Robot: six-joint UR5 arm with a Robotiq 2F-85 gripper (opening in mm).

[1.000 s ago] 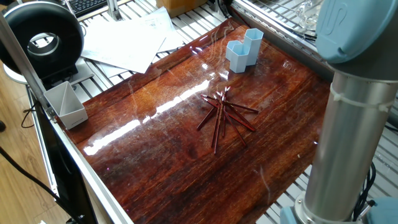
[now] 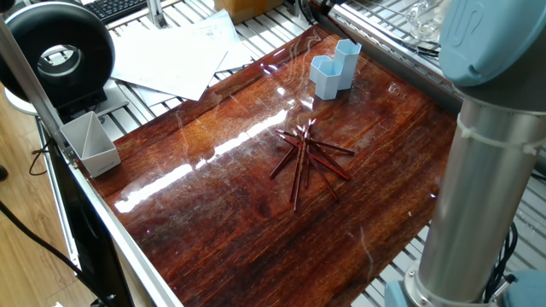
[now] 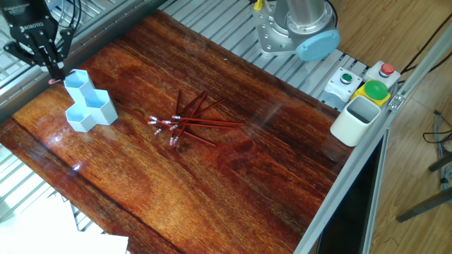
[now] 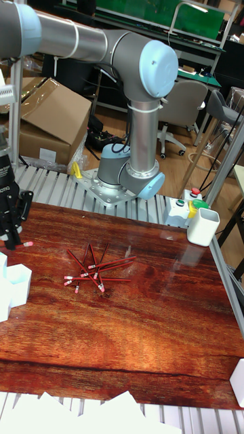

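Note:
Several dark red pencils with pale eraser ends lie in a crossed heap (image 2: 305,158) in the middle of the wooden table. A light blue holder of three joined hexagonal cups (image 3: 90,104) stands upright, apart from the heap. My gripper (image 3: 56,73) hangs beside the holder's rim at the upper left of the second exterior view. Its fingers are closed together on a single pencil, whose pink eraser end (image 4: 28,243) sticks out at the fingertips. Most of that pencil is hidden. In the first exterior view the gripper is out of frame.
A white square cup (image 3: 355,121) stands at the table's edge near the button boxes (image 3: 345,83). Another white container (image 2: 90,145) sits at the opposite edge. Papers (image 2: 175,60) lie beyond the table. Much of the tabletop around the heap is bare.
The arm's blue joint cover has shifted slightly right in the first exterior view over the last second. The pencil heap and the holder have stayed in place.

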